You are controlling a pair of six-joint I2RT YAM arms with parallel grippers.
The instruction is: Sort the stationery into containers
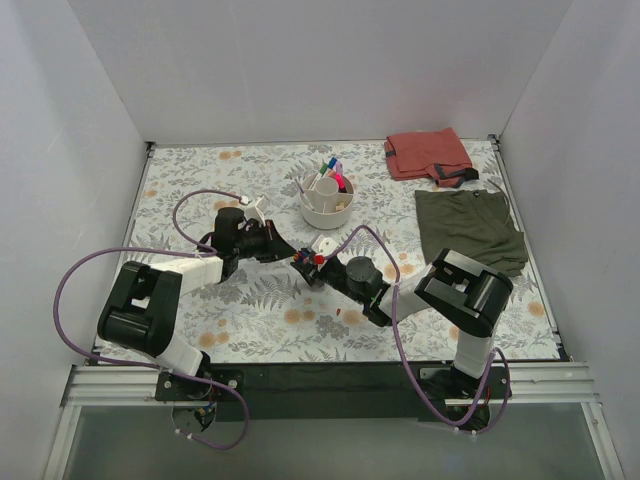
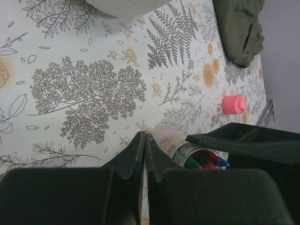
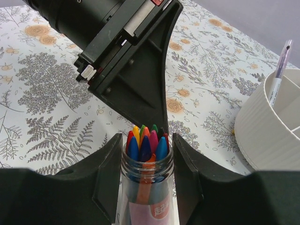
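Observation:
A clear jar (image 3: 147, 187) packed with colourful crayons (image 3: 147, 140) is between the fingers of my right gripper (image 1: 312, 264), which is shut on its sides. In the left wrist view the jar (image 2: 174, 145) leans over, its open mouth toward my left gripper. My left gripper is shut with nothing between its fingertips; its black fingers (image 3: 145, 84) reach just behind the crayon tips in the right wrist view. Behind both grippers stands a white round organizer (image 1: 327, 218) with pens and a pink item inside. Its wall (image 3: 262, 126) shows at the right wrist view's right edge.
A red pouch (image 1: 425, 155) lies at the back right, with a dark green pouch (image 1: 470, 230) in front of it. A small pink object (image 2: 233, 104) stands on the patterned table; from above the right arm hides it. Room is free at the back left.

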